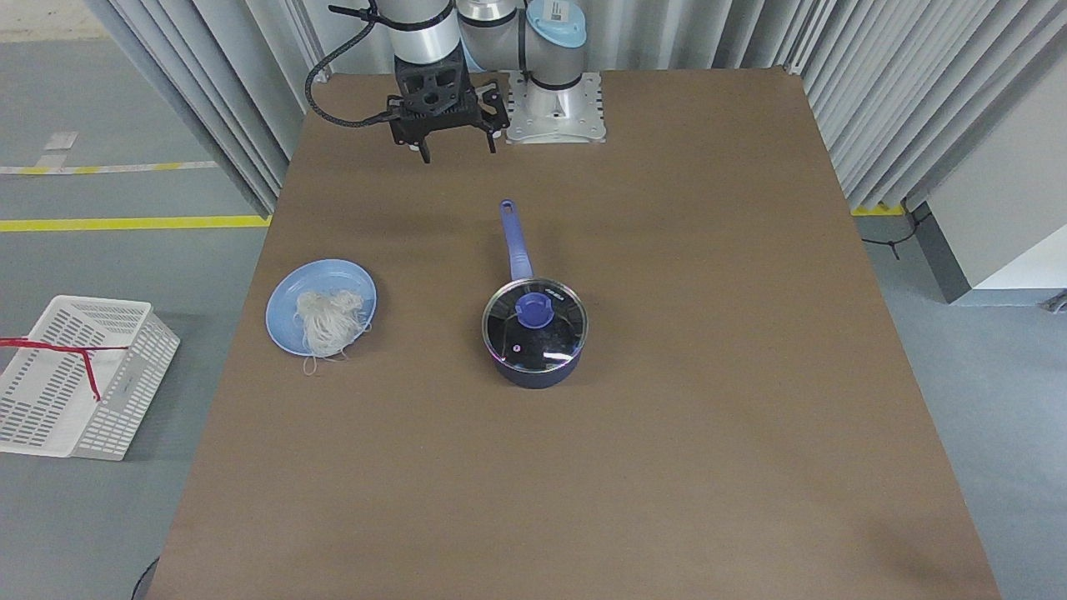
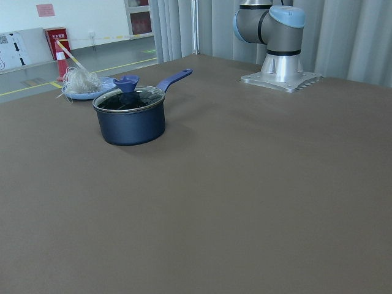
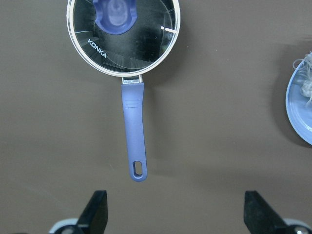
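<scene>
A dark blue saucepan stands mid-table under a glass lid with a blue knob, its blue handle pointing toward the arm. Left of it in the front view, a blue plate holds a tangle of white string, with strands over the rim. My gripper hangs at the back of the table, beyond the handle's end. In the wrist view its two black fingers stand wide open at the bottom, with nothing between them.
The robot base plate sits at the back edge. Most of the brown table is bare, especially right of and in front of the pan. A white basket stands on the floor off the table's left side.
</scene>
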